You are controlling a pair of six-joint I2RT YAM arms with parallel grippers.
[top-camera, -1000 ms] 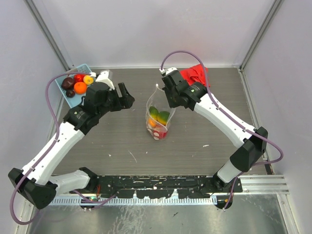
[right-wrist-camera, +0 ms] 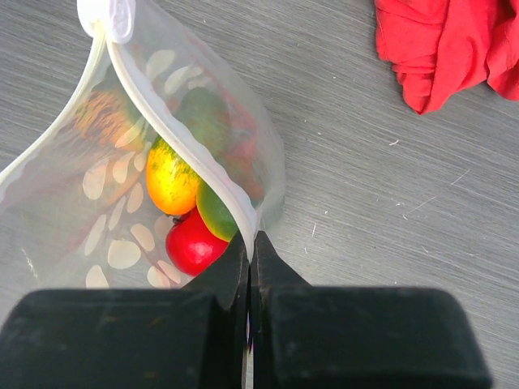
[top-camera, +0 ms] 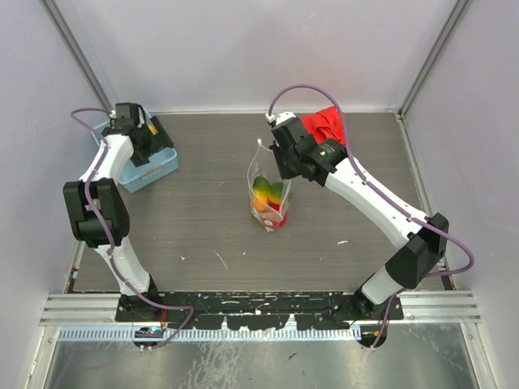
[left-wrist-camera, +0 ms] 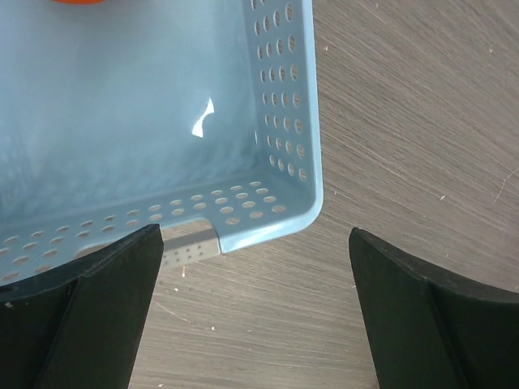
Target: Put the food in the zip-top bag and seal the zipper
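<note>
The clear zip top bag [top-camera: 257,172] stands open mid-table with food inside. In the right wrist view it holds a yellow-orange fruit [right-wrist-camera: 170,177], a green fruit [right-wrist-camera: 212,212], a red round one [right-wrist-camera: 195,243] and an orange one [right-wrist-camera: 105,118] blurred through the plastic. My right gripper is shut on the bag's rim. Over the light blue basket [top-camera: 158,172] at the back left, my left gripper is open and empty. Most of the basket's contents are hidden under the arm; an orange edge [left-wrist-camera: 77,1] shows in the left wrist view.
A crumpled red cloth [top-camera: 324,124] lies at the back right, behind the right arm. Between basket and bag the wooden table [top-camera: 203,146] is bare. Walls close in on the back and both sides.
My left arm has swung from beside the bag leftward over the basket, covering its fruit. The bag has shifted and reshaped slightly; the right arm is still.
</note>
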